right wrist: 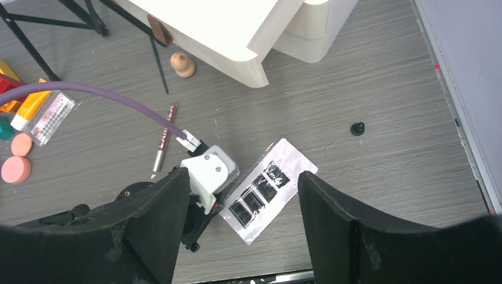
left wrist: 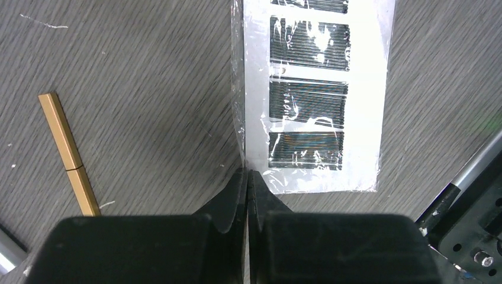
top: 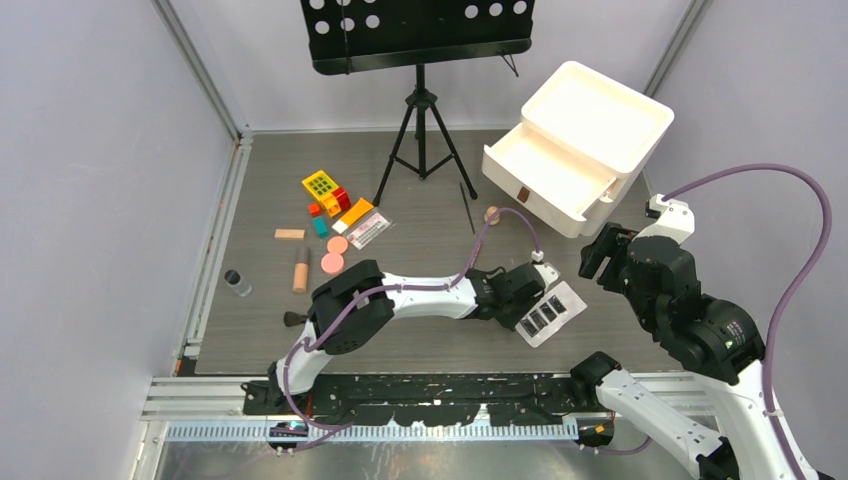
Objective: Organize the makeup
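Note:
A clear bag with a white card holding rows of dark hairpins [left wrist: 308, 100] lies flat on the floor. My left gripper is shut at the bag's near left corner; whether it pinches the plastic I cannot tell. My right gripper hangs higher, at the right in the top view, its fingers apart with nothing visible between them. The white box [top: 600, 120] with its drawer pulled out stands at the back right, its drawer empty.
Makeup items, including pink discs [top: 333, 262], an orange tube [top: 357, 212] and a pencil [right wrist: 167, 130], lie left and behind. A music stand [top: 420, 120] stands at the back. A small black piece [right wrist: 357, 129] lies on clear floor at the right.

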